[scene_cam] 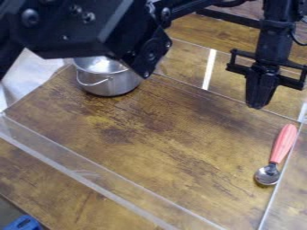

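Observation:
My black gripper [259, 93] hangs at the upper right, over the wooden table, its fingers pointing down; how far they are parted is hard to tell. Below it, at the right, a spoon with a pink handle [283, 144] lies on the table, its metal bowl toward the bottom. A steel pot [110, 83] stands at the upper left, partly hidden behind the black arm.
The middle and lower left of the table [144, 153] are bare. Clear and white strips run along its left, back and right. A blue object [20, 223] sits at the bottom left corner.

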